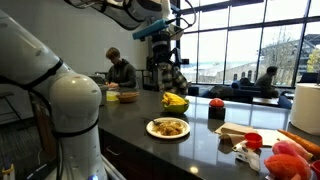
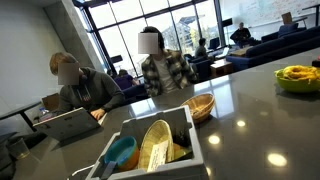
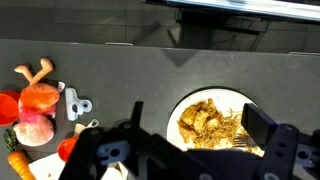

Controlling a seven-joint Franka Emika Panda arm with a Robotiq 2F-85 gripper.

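My gripper hangs high above the dark counter, its two fingers wide apart and nothing between them. Seen from the side, the gripper is well clear of everything below. Under it in the wrist view lies a white plate of noodle-like food, with a fork at its right side. The same plate sits near the counter's front in the first exterior view. Behind it stands a green bowl heaped with yellow things.
To the right are a red plush toy, a red cup, a cutting board, a carrot and a white canister. A grey bin holds bowls. People sit behind the counter.
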